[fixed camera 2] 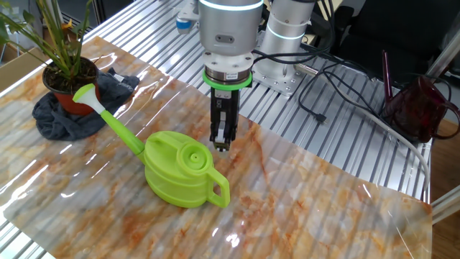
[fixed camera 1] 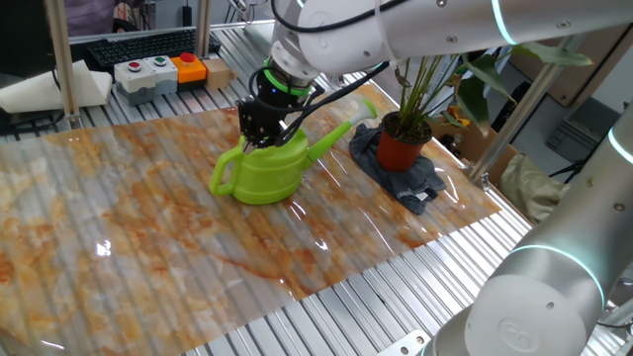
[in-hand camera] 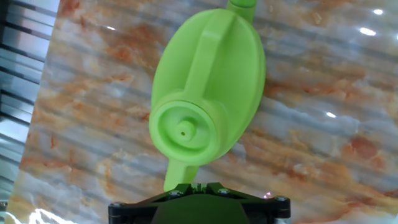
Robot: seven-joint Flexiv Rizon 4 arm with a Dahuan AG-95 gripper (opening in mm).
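Note:
A bright green watering can [fixed camera 2: 175, 173] stands upright on the marbled sheet, with its spout toward the potted plant [fixed camera 2: 72, 79]. Its handle [fixed camera 2: 218, 191] points the opposite way. My gripper [fixed camera 2: 222, 148] hangs downward above the sheet, apart from the can and on its far side in exterior view 2. From the wrist, the can's round cap [in-hand camera: 183, 132] and body lie ahead of my gripper, whose black fingertips appear together with nothing held. The handle's lower end is partly covered by the fingers there. In exterior view 1 the gripper overlaps the can [fixed camera 1: 267, 176].
The plant's brown pot rests on a dark cloth [fixed camera 1: 420, 183]. A dark red watering can [fixed camera 2: 417, 108] and loose cables [fixed camera 2: 316, 115] are near the arm's base. Button boxes [fixed camera 1: 146, 79] line the back edge. Much of the marbled sheet [fixed camera 1: 109, 257] is free.

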